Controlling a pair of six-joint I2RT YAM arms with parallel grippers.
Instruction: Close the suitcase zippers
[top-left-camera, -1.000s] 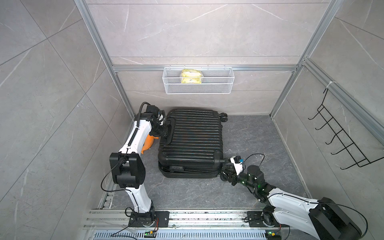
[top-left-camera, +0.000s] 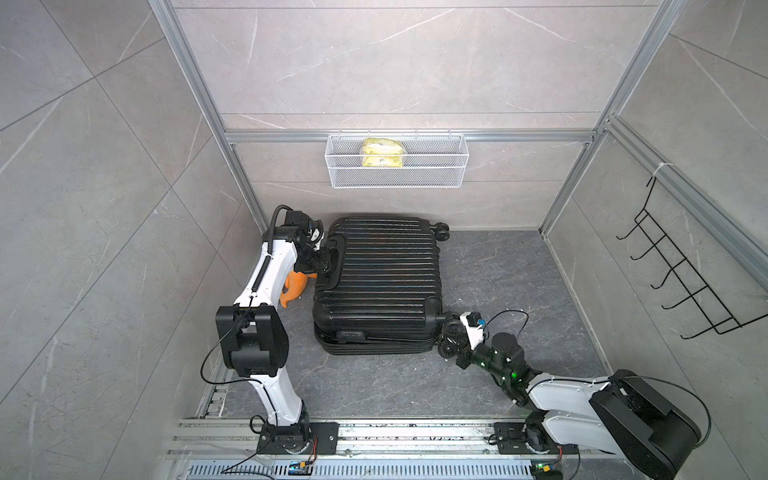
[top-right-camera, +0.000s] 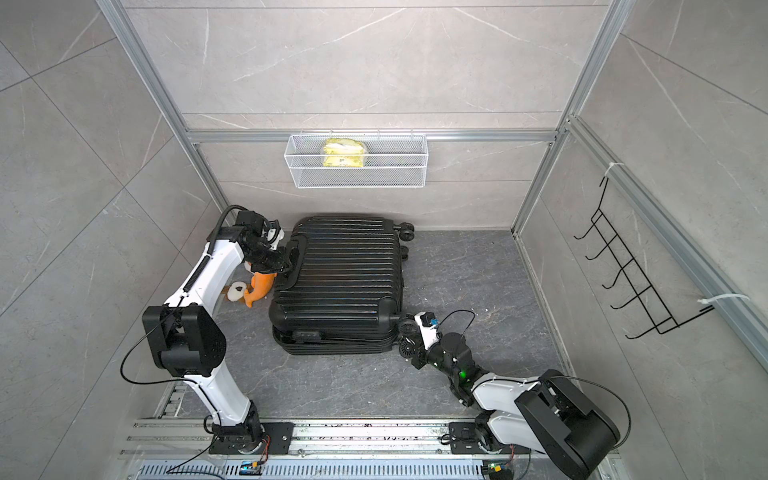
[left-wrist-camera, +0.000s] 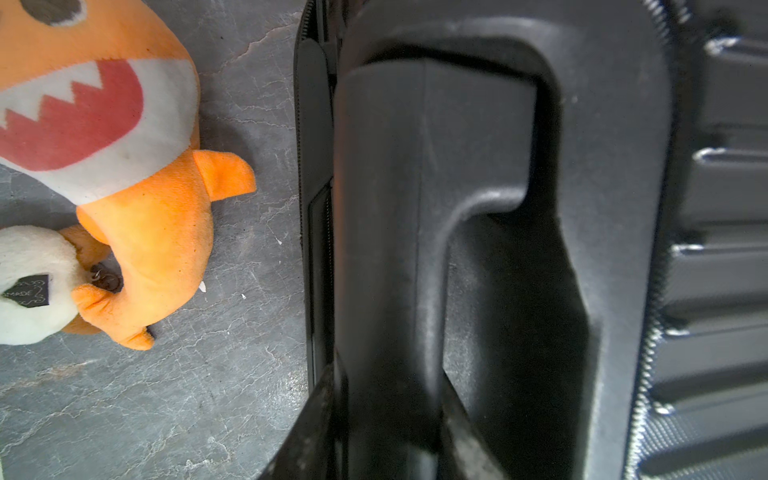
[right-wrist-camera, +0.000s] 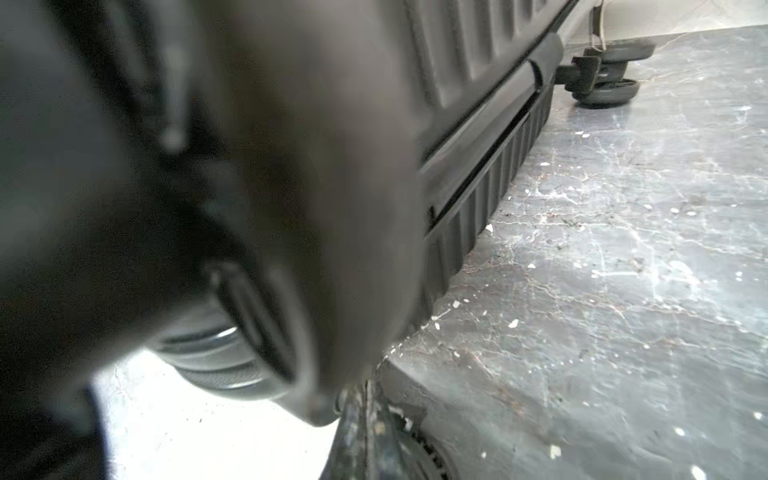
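A black ribbed suitcase (top-left-camera: 384, 272) lies flat on the floor. My left gripper is shut on its handle (left-wrist-camera: 392, 240), at the suitcase's left side. A zipper edge (left-wrist-camera: 304, 136) runs along the lower shell in the left wrist view; no zipper pull can be made out. The lid (top-right-camera: 336, 312) sits over the lower shell, slightly offset at the near left corner. My right gripper is shut, nothing between its fingertips, close beside a wheel (top-left-camera: 449, 340) at the near right corner. That wheel is large and blurred in the right wrist view.
An orange plush shark (left-wrist-camera: 160, 208) lies on the floor left of the suitcase. A white wire basket (top-left-camera: 400, 176) with a yellow item hangs on the back wall. Black hooks (top-left-camera: 680, 264) hang at the right. Floor (top-left-camera: 512, 264) right of the suitcase is clear.
The suitcase has shifted slightly left and toward the back wall, and my left gripper has moved left with it. My right gripper has edged left, while its upper arm has swung inward to the left. Its fingers closed at the wheel on the suitcase's near right corner but did not catch hold of it.
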